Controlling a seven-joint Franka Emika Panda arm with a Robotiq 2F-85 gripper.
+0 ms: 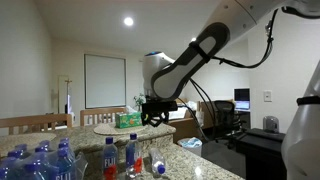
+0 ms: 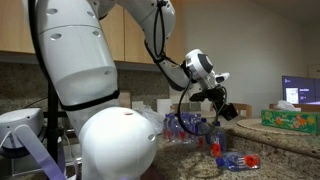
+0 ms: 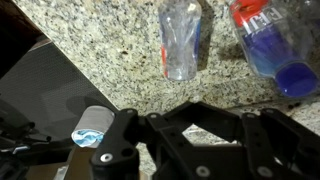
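Note:
My gripper (image 1: 158, 115) hangs in the air above the counter, clear of the bottles below it. Its black fingers are small and dark in both exterior views, and whether anything sits between them cannot be made out. A clear bottle (image 3: 181, 40) lies on the speckled counter in the wrist view; exterior view 2 shows a lying bottle (image 2: 238, 160) with a blue cap end and a red label. Close by, a bottle with a blue cap and red label (image 3: 270, 40) appears in the wrist view. Exterior view 1 has an upright labelled bottle (image 1: 131, 155) left of the gripper.
Several blue-capped bottles (image 1: 40, 158) crowd the near left of exterior view 1. On the raised ledge behind stands a green box (image 1: 129, 120). A white cup-like object (image 3: 93, 125) is beyond the counter's edge in the wrist view. Bare counter (image 1: 195, 165) lies to the right.

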